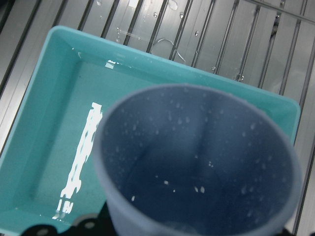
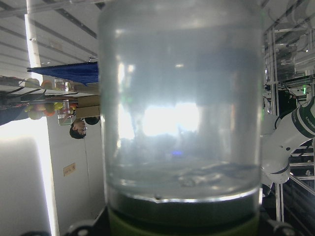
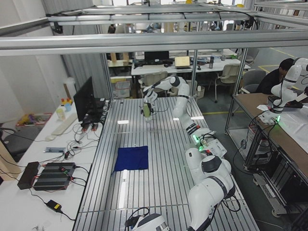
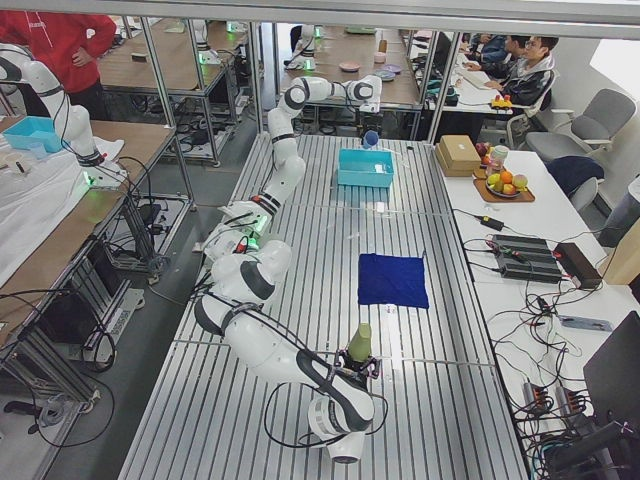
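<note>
In the left wrist view a blue cup (image 1: 197,147) fills the middle, held by my left gripper, over a turquoise bin (image 1: 64,123) with water drops about. The camera right view shows the cup (image 4: 370,139) at the far end, above the bin (image 4: 365,170). My right gripper (image 4: 359,368) is shut on a clear container with a green part (image 4: 359,342), seen green and upright in the camera right view and filling the right wrist view (image 2: 179,113), some liquid inside. A dark blue cloth (image 4: 392,280) lies on the slatted table between the two grippers.
Cardboard boxes (image 4: 457,155), a fruit board (image 4: 505,190) and electronics (image 4: 530,260) stand on the white side table. A monitor (image 3: 84,98) is beside the slatted table. The slatted surface around the cloth is clear.
</note>
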